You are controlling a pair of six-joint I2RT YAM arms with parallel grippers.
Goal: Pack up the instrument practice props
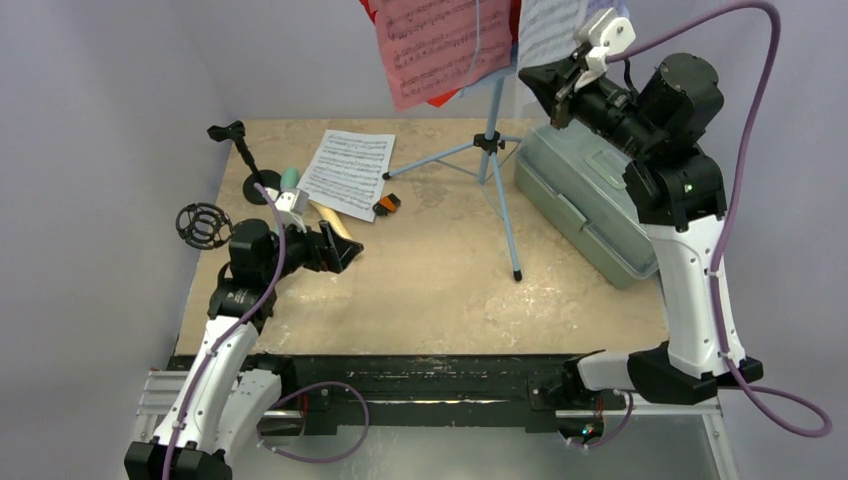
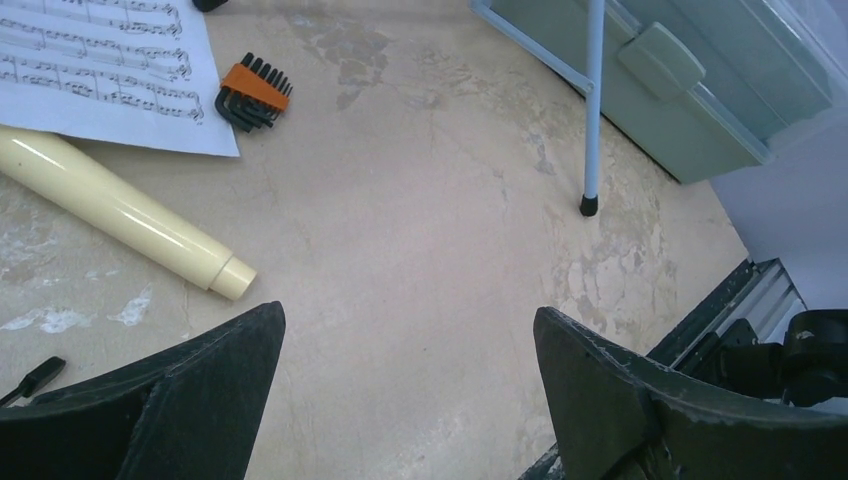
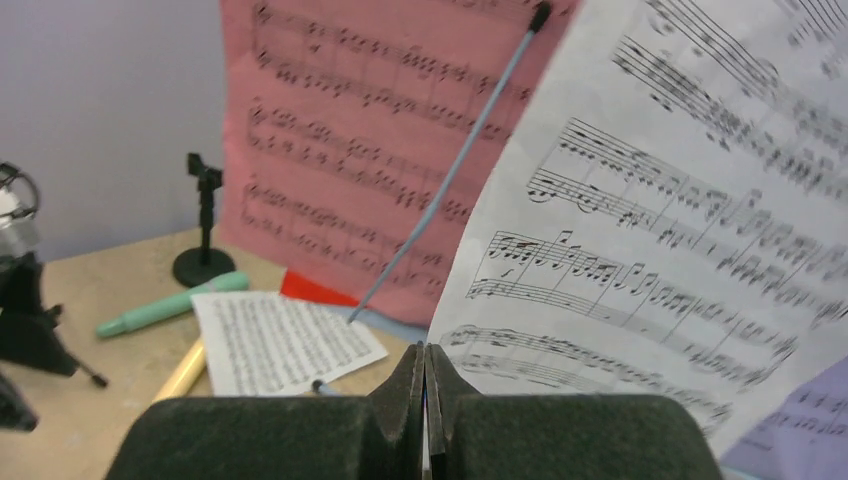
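In the right wrist view, my right gripper is shut, with the lower edge of a blurred white music sheet (image 3: 640, 220) between its fingertips. From above, that gripper (image 1: 538, 88) is beside the music stand's right part, the white sheet (image 1: 548, 32) rising behind it. A pink music sheet (image 1: 440, 45) rests on the stand under a thin bar; red shows behind it. The pale-blue tripod stand (image 1: 494, 110) is upright. My left gripper is open and empty, low over the table. Near it lie a cream tube (image 2: 120, 210), a flat music sheet (image 1: 345, 170) and an orange-black comb-like piece (image 1: 387, 205).
A lidded grey-green box (image 1: 570, 205) stands at the right. At the left are a black stand with round base (image 1: 262, 187), a black ring-shaped frame (image 1: 203, 226) and a green tube (image 3: 175, 303). The table's front middle is clear.
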